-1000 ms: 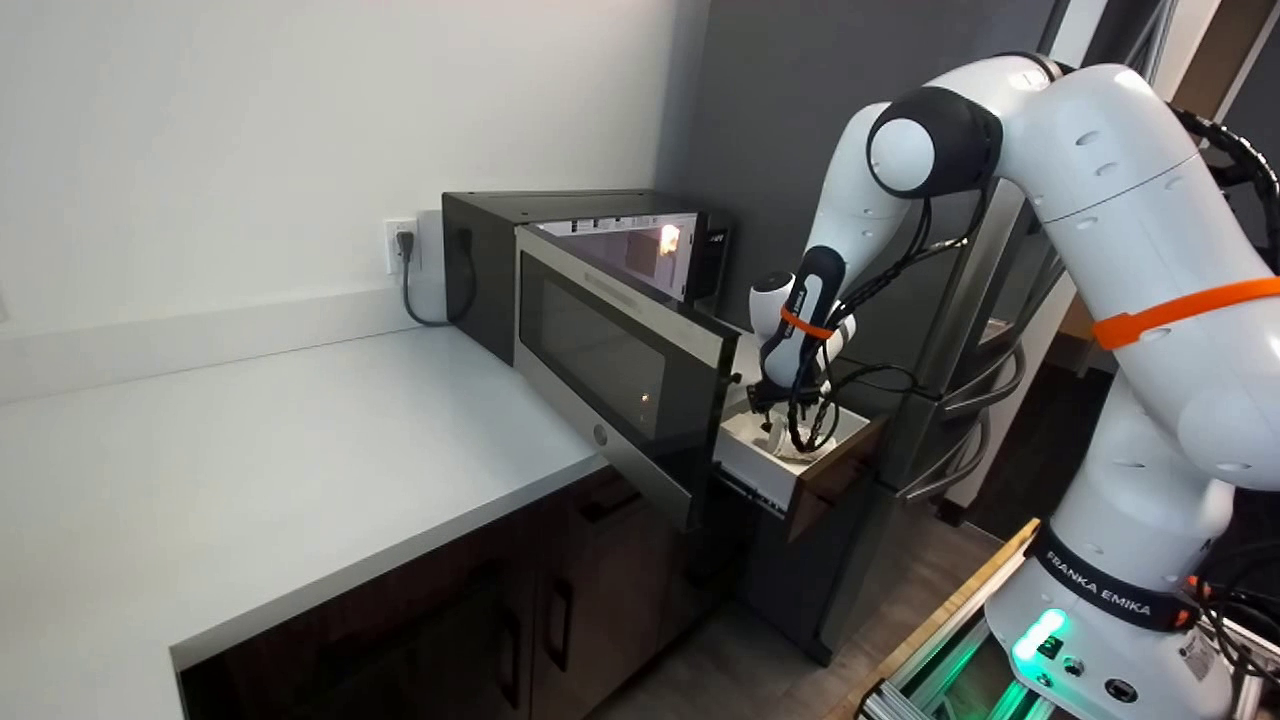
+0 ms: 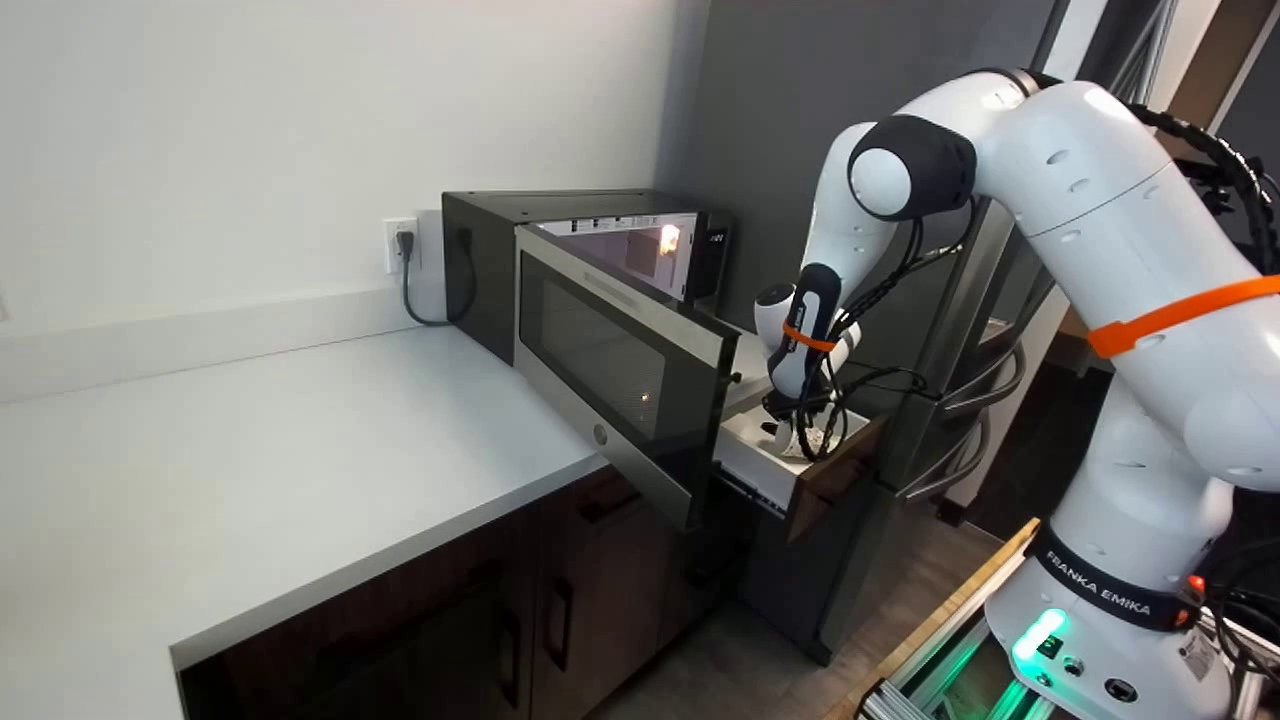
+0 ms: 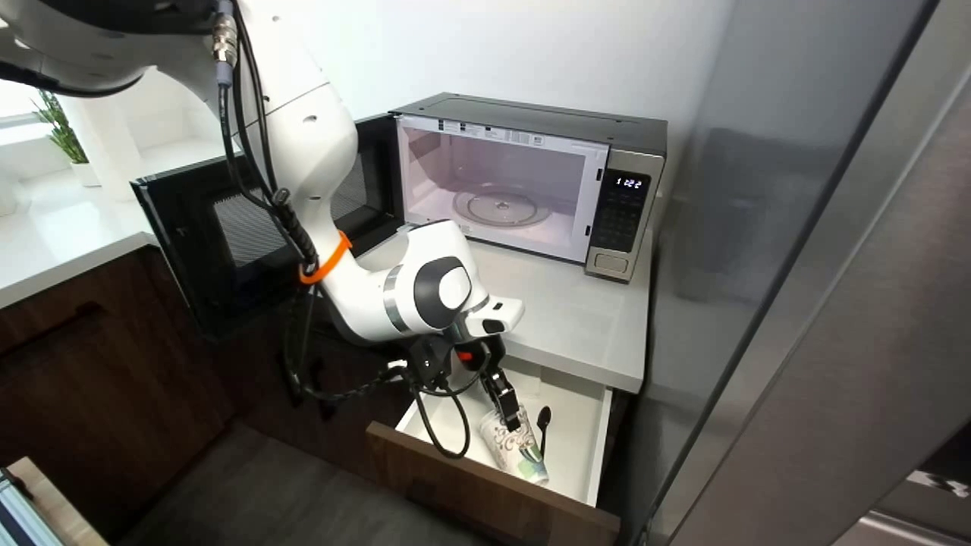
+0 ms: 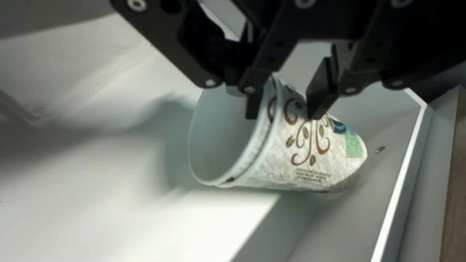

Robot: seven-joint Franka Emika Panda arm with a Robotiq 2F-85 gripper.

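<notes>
A patterned paper cup [image 4: 305,153] lies on its side in the open white drawer [image 3: 573,464], its mouth facing left in the wrist view. Two rims show close together at the mouth, as with nested cups. My gripper straddles the upper wall near that mouth: one finger [image 4: 254,104] reaches inside the rim, the other [image 4: 321,94] is over the printed outside. A clear gap separates the fingers, so the fingers are not closed on the wall. Whether either finger touches the cup cannot be told. In exterior view 1 cables partly cover the cup.
A black spoon [image 3: 543,420] lies beside the cup. Above the drawer sits the counter [image 3: 582,318] with a microwave [image 3: 546,109]; its door [image 2: 624,372] hangs open close to the arm. A grey fridge side [image 2: 828,144] bounds the space beside the drawer.
In exterior view 1 the elbow has come lower and to the left, while the wrist has shifted slightly right and down over the drawer. Drawer and microwave door look unmoved.
</notes>
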